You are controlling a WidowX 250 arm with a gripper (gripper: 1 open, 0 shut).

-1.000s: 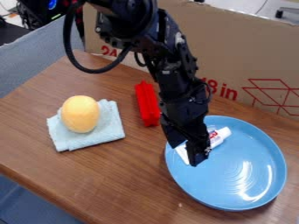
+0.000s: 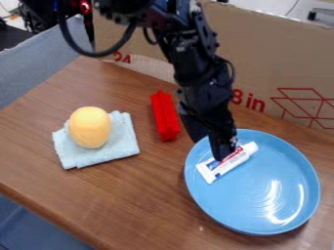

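My black gripper (image 2: 217, 145) reaches down over the left side of a blue plate (image 2: 268, 200), its tip at the upper part of a white tube with red and blue print (image 2: 225, 166) that lies diagonally on the plate. Whether the fingers are open or shut on the tube is hard to tell at this angle.
A red object (image 2: 164, 115) lies left of the arm. A yellow round object (image 2: 89, 127) rests on a folded light-blue cloth (image 2: 117, 147) at the left. A cardboard box (image 2: 280, 68) stands along the back. The front of the wooden table (image 2: 131, 195) is clear.
My gripper has moved up and back, uncovering more of the tube on the plate. The other objects have stayed put.
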